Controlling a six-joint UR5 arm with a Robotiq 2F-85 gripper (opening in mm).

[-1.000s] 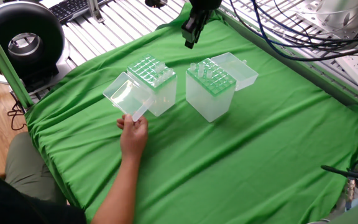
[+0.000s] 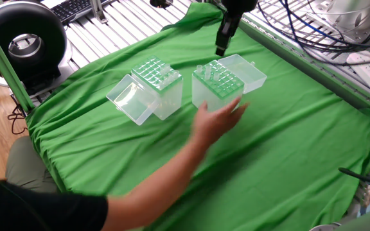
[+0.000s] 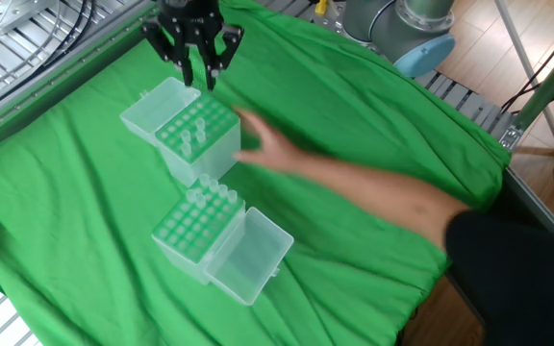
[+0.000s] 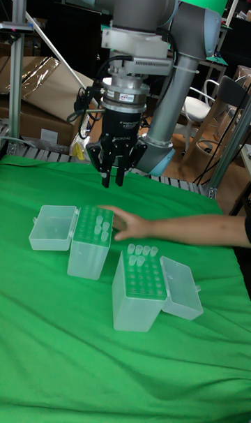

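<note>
Two clear tip boxes with green racks stand on the green cloth, lids folded open. One box (image 2: pixel 216 97) is at the right in exterior view 1 and at the left in exterior view 3, with several clear tips (image 4: pixel 102 228) grouped at one side of its rack. The other box (image 2: pixel 171 102) also holds several clear tips (image 4: pixel 139 254) along one end. Above and behind the first box hangs my gripper (image 4: pixel 113 181), pointing down. Its fingers (image 3: pixel 187 75) stand a little apart with nothing visible between them, clear of the rack.
A person's hand (image 2: pixel 217 122) is right beside the first box; contact cannot be told. The open lids (image 2: pixel 244 72) spread outward from the boxes. Bare cloth (image 2: pixel 262 173) lies toward the person's side. Cables (image 2: pixel 320 54) run along the table's edge.
In exterior view 1 my gripper has moved right. The person's hand has left the left box's lid and moved to the right box. Both boxes look unmoved.
</note>
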